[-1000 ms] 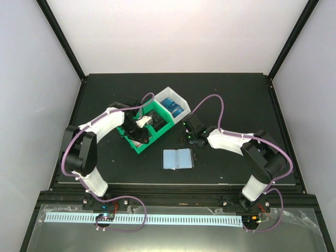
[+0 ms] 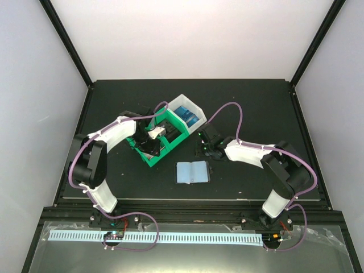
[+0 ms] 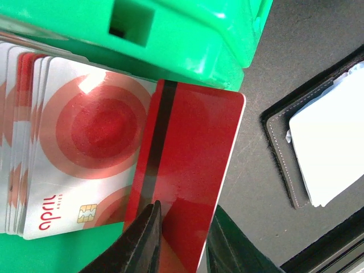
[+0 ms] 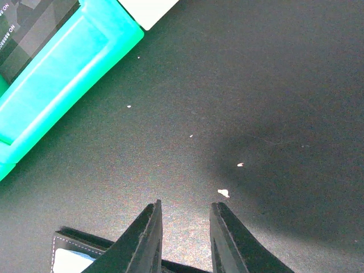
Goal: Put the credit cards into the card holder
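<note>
My left gripper is down in the green bin, its fingertips either side of a red credit card; whether they press on it is unclear. A stack of white-and-red cards lies beside that card. The open card holder, with pale sleeves, lies on the table below the bins, and shows at the right of the left wrist view. My right gripper hovers over bare table above and right of the holder, part open with nothing between its fingers.
A white bin with blue items adjoins the green bin at the back right, and a dark item sits in a green compartment. Bare table surrounds the holder and stretches to the right behind my right arm.
My left arm has shifted very slightly at the green bin. The right arm and the holder have not moved.
</note>
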